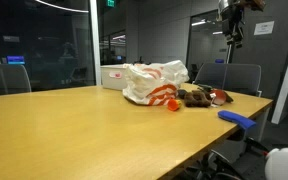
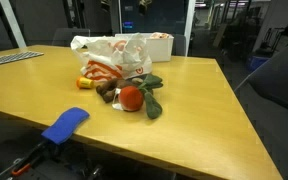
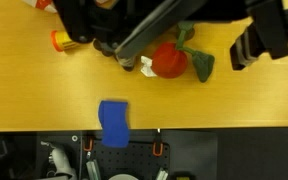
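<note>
My gripper is open high above the table, with nothing held between its fingers. In exterior view 1 it hangs at the upper right (image 1: 234, 40). Well below it, a red round tomato-like object (image 3: 170, 60) with green leaves (image 2: 152, 106) rests on the table. Brown lumpy items (image 2: 109, 90) sit beside it. A small orange-and-yellow piece (image 3: 63, 41) lies a little apart from them. The flat blue object (image 3: 114, 122) is at the table's edge, partly over it in the wrist view.
A crumpled white plastic bag (image 1: 154, 82) with red print lies behind the small items, and a white box (image 1: 113, 77) stands farther back. Grey chairs (image 1: 6, 79) surround the table. One broad side of the yellow table (image 1: 74, 130) is bare.
</note>
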